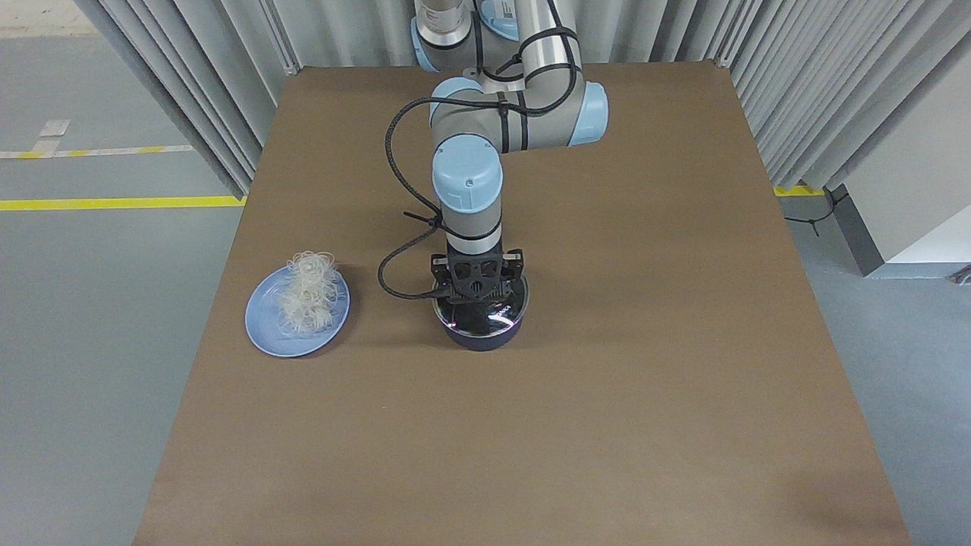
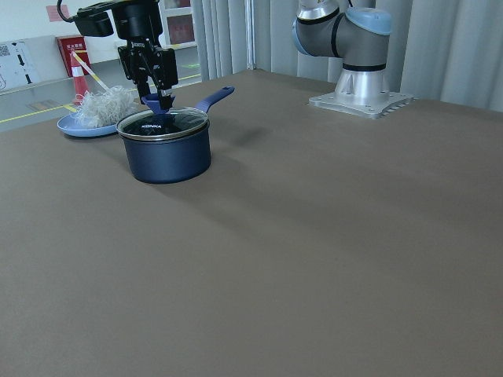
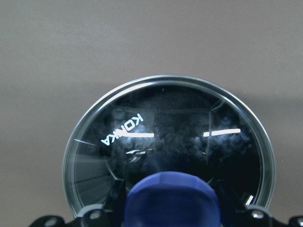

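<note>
A dark blue saucepan (image 2: 169,163) with a glass lid (image 3: 165,123) stands on the brown table (image 1: 637,382), its handle (image 2: 216,98) pointing away to the back right in the left view. My gripper (image 2: 161,94) is over the lid, its fingers at either side of the blue lid knob (image 3: 171,201); it looks shut on the knob. In the front view the arm hides much of the pot.
A light blue plate (image 1: 265,323) with white shredded strands (image 1: 309,287) lies to the pot's left in the front view. The table is clear in front of the pot and to its right.
</note>
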